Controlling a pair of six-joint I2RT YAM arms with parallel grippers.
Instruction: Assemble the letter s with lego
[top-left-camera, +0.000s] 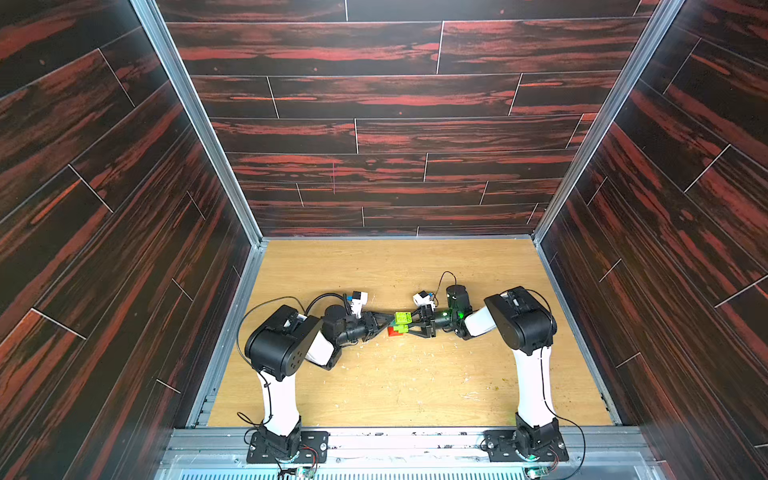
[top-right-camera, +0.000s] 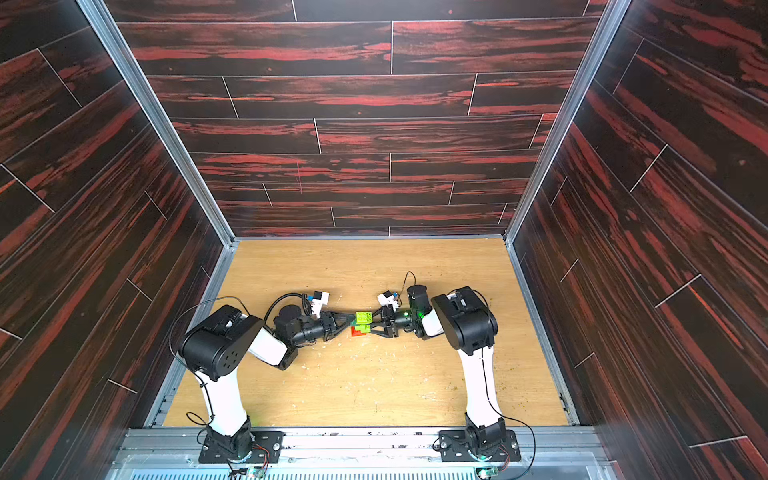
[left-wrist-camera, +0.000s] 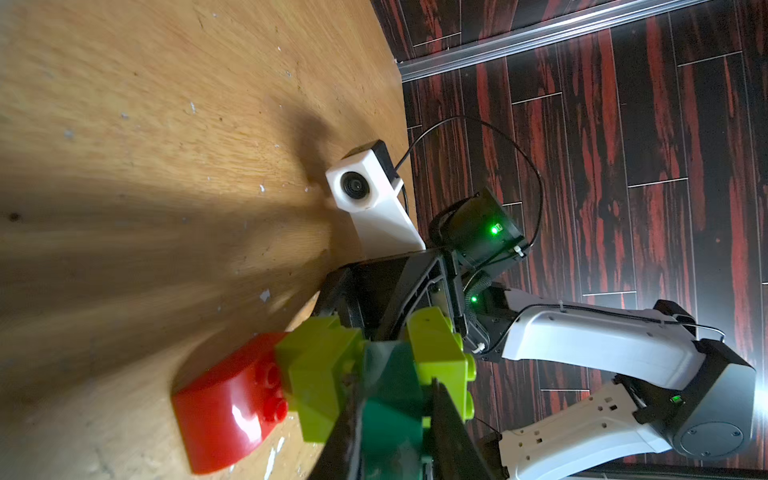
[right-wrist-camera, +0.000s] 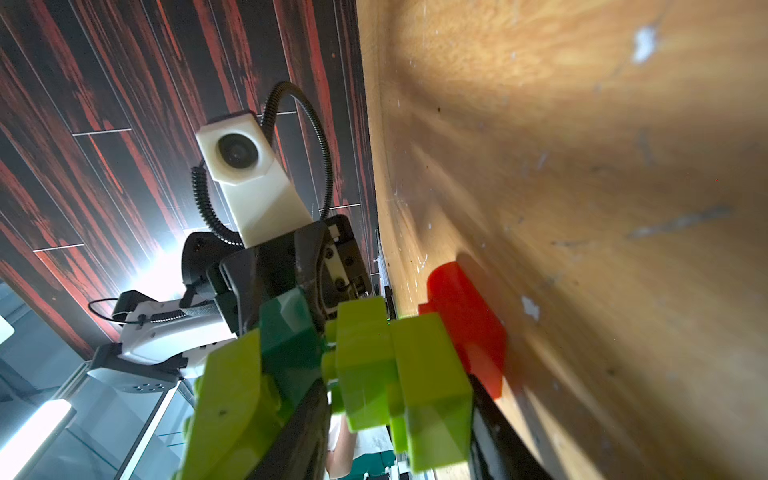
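In the left wrist view my left gripper is shut on a dark green brick (left-wrist-camera: 392, 408). Lime green bricks (left-wrist-camera: 324, 376) sit against that brick on either side, studs showing on the right one (left-wrist-camera: 440, 360). From the right wrist view, my right gripper has its fingers apart around the near lime bricks (right-wrist-camera: 432, 384); background shows beside the bricks, inside the left finger (right-wrist-camera: 300, 444). Another lime brick (right-wrist-camera: 228, 400) lies to the left of the dark green one. A red brick (right-wrist-camera: 468, 324) is low beside the lime stack, its studs facing it; whether they are joined I cannot tell.
Both grippers face each other closely near the middle of the wooden table (top-left-camera: 432, 384), their wrist cameras (top-left-camera: 359, 299) standing above them. Bare table lies in front and behind. Dark panelled walls (top-left-camera: 400, 96) enclose the sides and back.
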